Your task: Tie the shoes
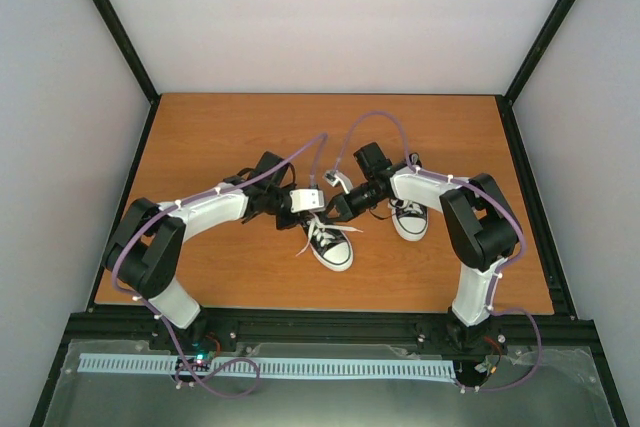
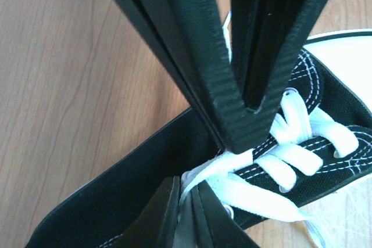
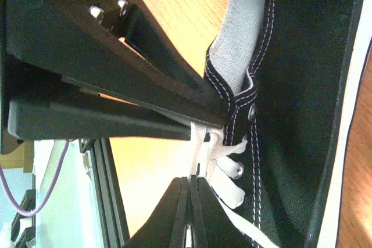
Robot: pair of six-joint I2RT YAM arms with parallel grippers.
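The black canvas shoe with a white toe cap (image 1: 335,253) lies mid-table, its toe toward the near edge. A matching second shoe (image 1: 410,222) stands to its right, partly under my right arm. Both grippers meet over the first shoe's laces. In the left wrist view, my left gripper is shut on white lace (image 2: 224,164), close above the shoe's opening. My right gripper is shut as well, with a strand of white lace (image 3: 199,146) running from between its tips toward the left gripper's fingers. Crossed lace (image 2: 290,155) covers the shoe's tongue.
Bare wooden tabletop (image 1: 230,127) spreads behind and to both sides of the shoes. Purple cables (image 1: 210,192) loop along both arms. The two arms nearly touch over the shoe, leaving little room between them.
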